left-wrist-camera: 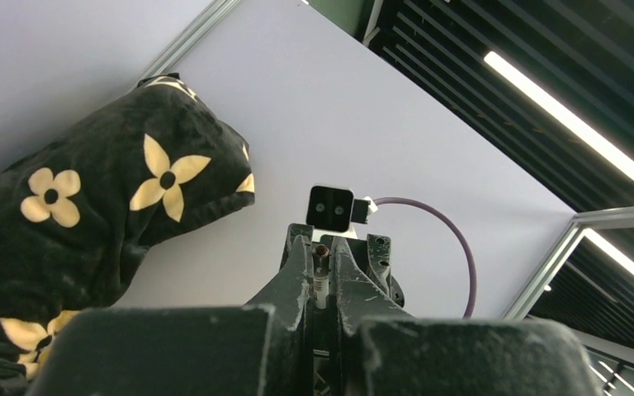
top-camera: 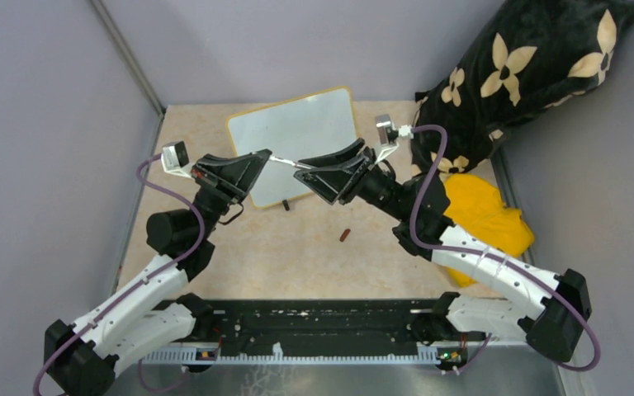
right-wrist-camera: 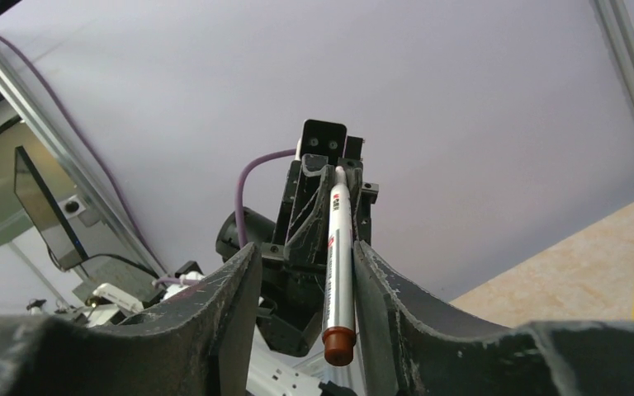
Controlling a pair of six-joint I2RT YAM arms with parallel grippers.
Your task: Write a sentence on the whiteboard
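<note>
A thin white marker [right-wrist-camera: 340, 256] with a reddish-brown end spans the gap between my two grippers. My left gripper [top-camera: 268, 155] is shut on its far end; the left wrist view shows a sliver of the marker [left-wrist-camera: 321, 289] between the fingers. My right gripper [top-camera: 299, 168] stands part open around the reddish end, and in the right wrist view the marker lies close to the right-hand finger [right-wrist-camera: 380, 322]. Whether it touches there I cannot tell. Below and behind the grippers the whiteboard [top-camera: 305, 124], white with a yellow rim, lies on the table, its writing surface partly hidden.
A small reddish piece [top-camera: 344, 235] and a small black piece [top-camera: 286, 205] lie on the beige table [top-camera: 281, 256]. At the right are a dark flower-patterned cushion [top-camera: 483, 91] and a yellow cloth [top-camera: 483, 214]. The front middle of the table is clear.
</note>
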